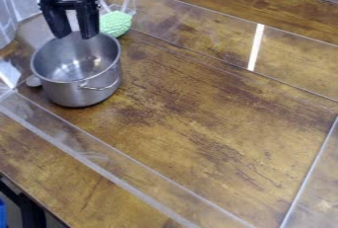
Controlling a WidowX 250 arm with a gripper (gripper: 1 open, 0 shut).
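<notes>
A steel pot point(79, 79) with a side handle stands on the wooden table at the left. Over its back rim hangs the black gripper point(70, 23), fingers pointing down; whether anything is between them is unclear, as is how far apart they are. A pale green textured object point(115, 23) lies just behind the pot, to the gripper's right.
Clear plastic walls or strips border the wooden surface point(211, 123). The middle and right of the table are free. Something metallic at the far left, beside the pot, is only partly visible.
</notes>
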